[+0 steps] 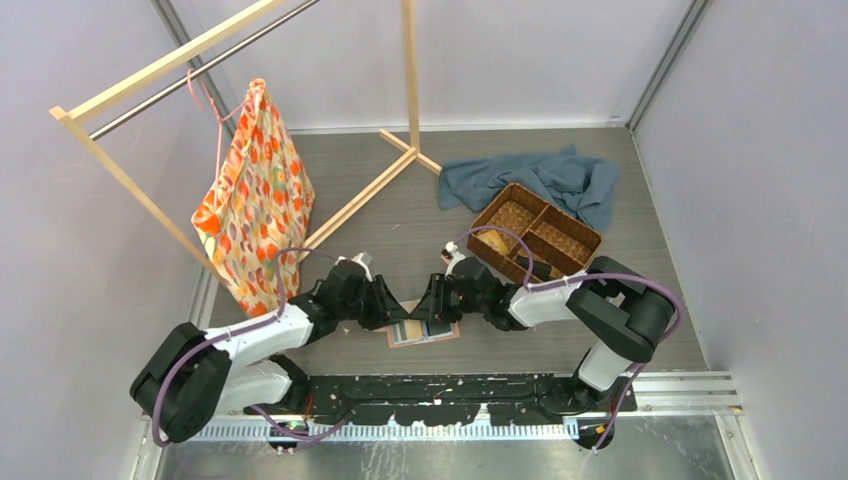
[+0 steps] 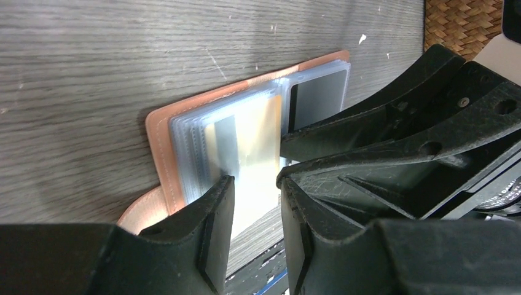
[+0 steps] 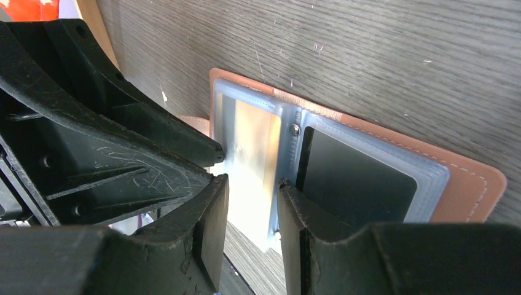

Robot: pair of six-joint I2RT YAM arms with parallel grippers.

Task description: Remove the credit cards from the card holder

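Observation:
The tan card holder [image 2: 158,132] lies open on the table between both grippers, with clear sleeves holding a pale card [image 3: 249,153] on one side and a dark card [image 3: 356,175] on the other. My left gripper is over the pale card's sleeve, part open, with no card seen clear of the sleeve between its fingertips. My right gripper stands open over the holder, its fingertips at the pale sleeve and near the central spine. The two grippers are close together, each partly hiding the holder from the other's wrist view.
A wicker basket [image 1: 565,240] with compartments sits at the back right, beside a crumpled blue cloth [image 1: 525,175]. A wooden rack [image 1: 410,90] with a hanging floral bag [image 1: 255,200] fills the left. Bare table shows behind the holder.

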